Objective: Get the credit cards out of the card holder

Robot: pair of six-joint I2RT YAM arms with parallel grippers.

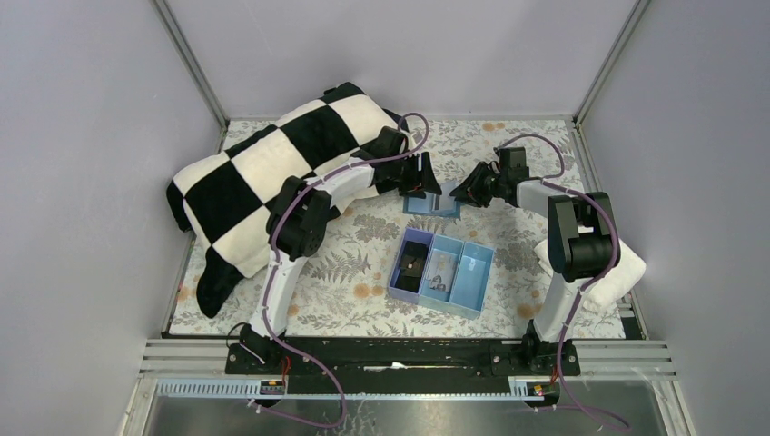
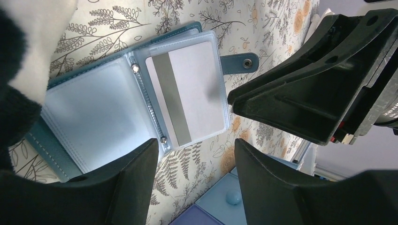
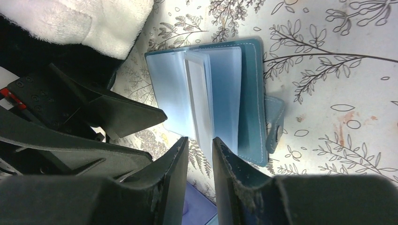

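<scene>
The blue card holder point(image 1: 415, 209) lies unfolded at the back middle of the table. In the left wrist view, a white card with a grey stripe point(image 2: 197, 89) sits in a clear sleeve on the holder's right half. Seen from the right wrist, that sleeve with the card point(image 3: 199, 93) stands tilted up from the holder point(image 3: 256, 93). My left gripper is partly open over the holder. At the holder's right side, my right gripper is open, its fingertips close to the sleeve's lower end; whether they touch it cannot be told.
A three-compartment box point(image 1: 481, 272) stands in front of the holder, with dark items and a clear item inside. A checkered pillow point(image 1: 313, 136) fills the left side. At the right lies a white cloth point(image 1: 626, 272). Both grippers are close together above the holder.
</scene>
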